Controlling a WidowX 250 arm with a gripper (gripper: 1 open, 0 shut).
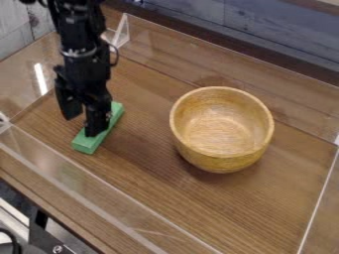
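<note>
The black gripper (83, 117) hangs at the left of the camera view, lowered over a green rectangular block (99, 134) that lies flat on the wooden tabletop. Its open fingers are at the upper-left part of the block, which they partly cover; whether they touch it cannot be told.
A large yellow bowl (223, 127) stands right of the block with bare wood between them. The front and right of the table (199, 208) are clear. A dark brown edge (252, 30) runs along the back.
</note>
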